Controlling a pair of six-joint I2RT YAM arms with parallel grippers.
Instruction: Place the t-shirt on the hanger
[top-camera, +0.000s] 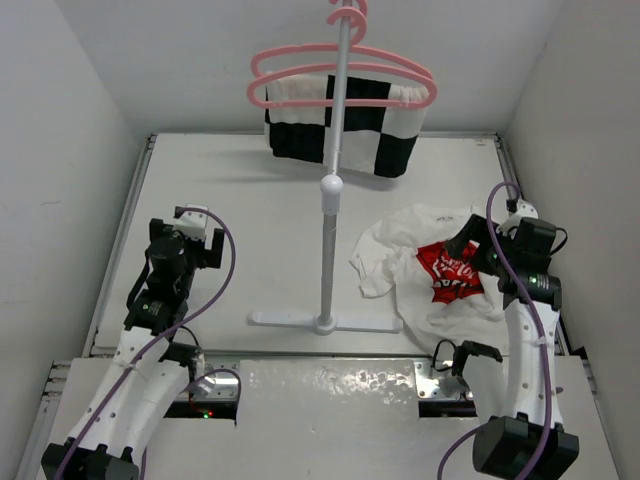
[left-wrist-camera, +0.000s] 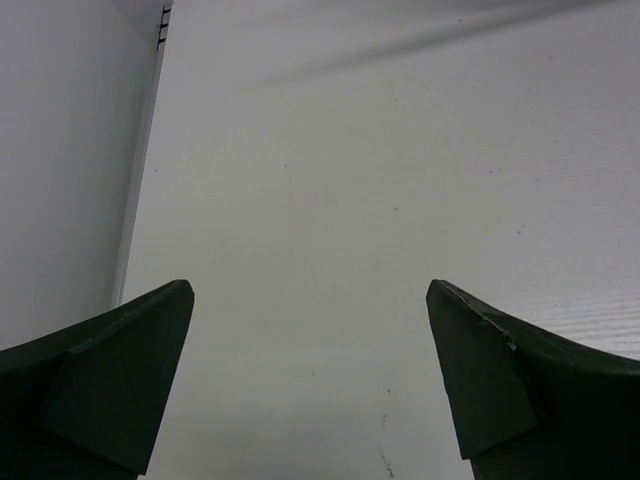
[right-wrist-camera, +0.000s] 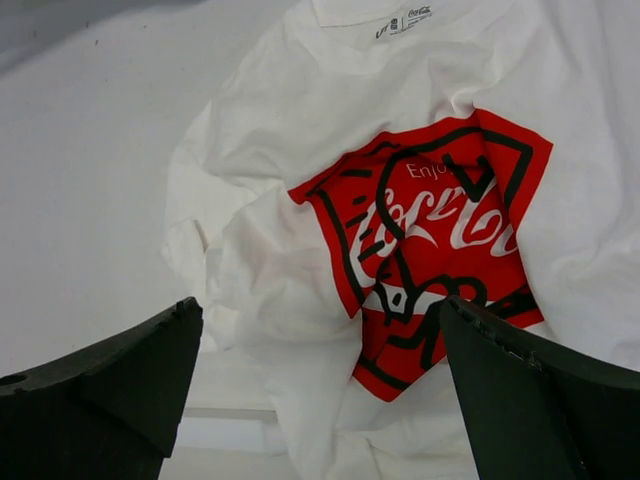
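Observation:
A white t-shirt (top-camera: 418, 305) with a red Coca-Cola print (right-wrist-camera: 440, 260) lies loosely spread and wrinkled on the right of the table. My right gripper is open above it, with nothing between its fingers. On the left, my left gripper is open over bare table (left-wrist-camera: 330, 200). Two pink hangers (top-camera: 290, 102) hang high on the white stand's pole (top-camera: 329, 260) in the top view.
A black-and-white checkered cloth (top-camera: 300, 139) hangs over the rear hanger, behind the front one. The stand's foot (top-camera: 280, 318) crosses the front middle of the table. The left half of the table is clear; walls enclose the sides and back.

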